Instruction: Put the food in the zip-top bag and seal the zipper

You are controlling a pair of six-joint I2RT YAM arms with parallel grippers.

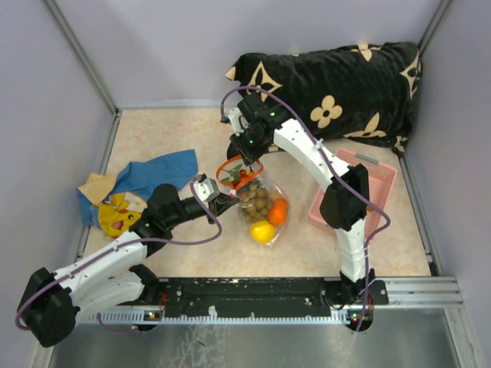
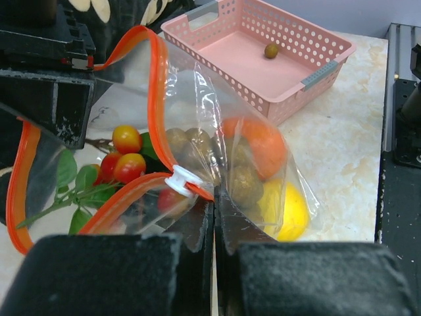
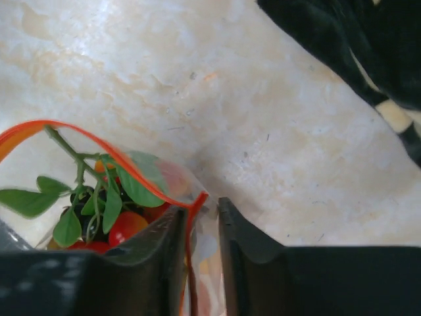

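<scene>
The clear zip bag (image 1: 261, 222) with orange zipper lies mid-table, holding tomatoes (image 2: 128, 167), green leaves, brown round items, an orange (image 1: 278, 212) and a yellow fruit (image 1: 262, 231). My left gripper (image 1: 232, 198) is shut at the white slider (image 2: 182, 178) on the zipper. Above the far rim of the bag is my right gripper (image 1: 245, 157); in the right wrist view its fingers stand partly apart either side of the bag's edge.
A pink basket (image 1: 318, 215) with a brown item is at right. A dark patterned cushion (image 1: 353, 92) lies at the back, a blue cloth (image 1: 165, 172) at left.
</scene>
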